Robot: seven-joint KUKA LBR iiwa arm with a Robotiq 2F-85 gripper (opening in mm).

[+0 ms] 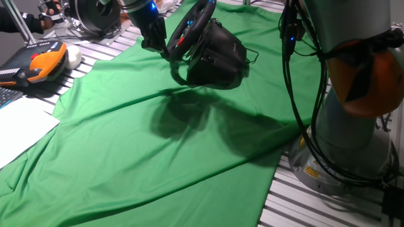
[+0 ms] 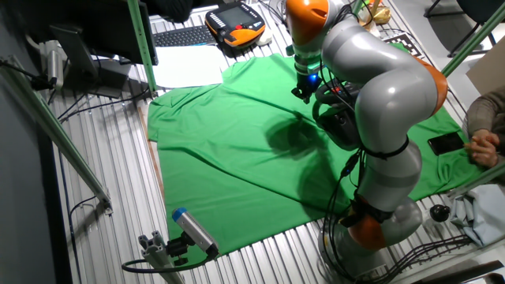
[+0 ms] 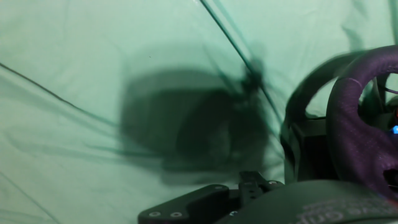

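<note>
My gripper [image 1: 161, 52] points downward above the green cloth, close against the lower rim of a black steering wheel [image 1: 189, 30] in exterior view 1. The wheel's bulky black base [image 1: 218, 60] is tilted, and a dark shadow falls on the cloth apart from it. In the wrist view the wheel rim [image 3: 348, 106] fills the right side, beside the gripper's dark fingers [image 3: 249, 186] at the bottom. Whether the fingers grasp the rim or merely lie beside it cannot be told. The arm partly covers the wheel [image 2: 335, 118] in exterior view 2.
A wrinkled green cloth [image 1: 113, 157] covers much of the slatted table and is largely bare. An orange-black teach pendant [image 2: 235, 28] and white paper [image 2: 188, 66] lie along one side. A camera [image 2: 195, 229] stands at the cloth's edge; a person's hands [image 2: 483, 146] rest opposite.
</note>
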